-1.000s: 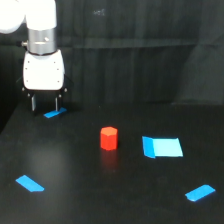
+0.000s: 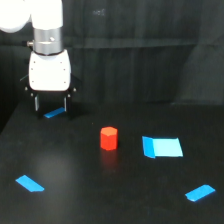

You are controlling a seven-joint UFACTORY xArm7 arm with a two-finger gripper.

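A red block stands on the black table near the middle of the camera view. To its right lies a flat pale-blue square, with a darker blue strip along its left edge. My gripper hangs at the far left, pointing down. Its two fingers are spread and nothing shows between them. A wide gap separates it from the red block and the pale square.
Blue strips lie flat at the front left, at the front right and behind the gripper's fingers. A dark curtain closes off the back. Around the red block the table is bare.
My gripper has shifted a little to the right and its fingers appear slightly farther apart. The red block and the pale square have not moved.
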